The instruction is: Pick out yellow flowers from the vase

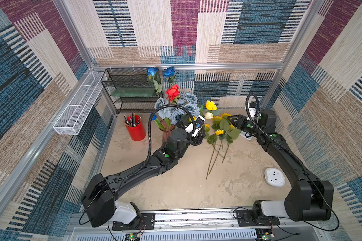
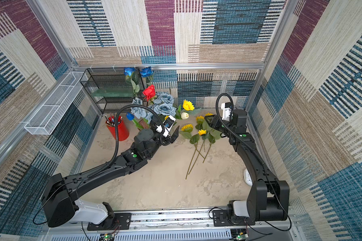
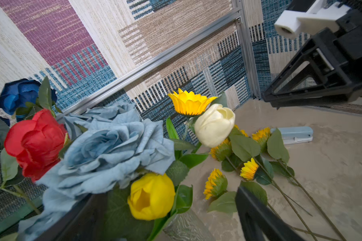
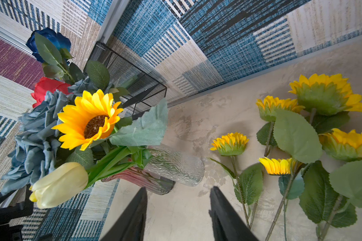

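Observation:
The vase (image 4: 175, 164) holds mixed flowers, among them an upright sunflower (image 4: 86, 120), a white tulip (image 3: 214, 125) and a yellow tulip (image 3: 150, 196). My left gripper is open at the bouquet, its blurred fingers either side of the yellow tulip and vase, not visibly closed on anything. My right gripper stands apart, right of the bouquet, with a gap between its fingertips and nothing held. Several yellow sunflowers (image 4: 231, 142) lie on the table to the right of the vase.
A red pen cup (image 1: 136, 130) stands left, near a wire shelf (image 1: 122, 102). A white device (image 1: 274, 176) sits at the right; a light blue stapler (image 3: 293, 134) lies to the right of the loose sunflowers. The front middle of the table (image 2: 156, 188) is clear.

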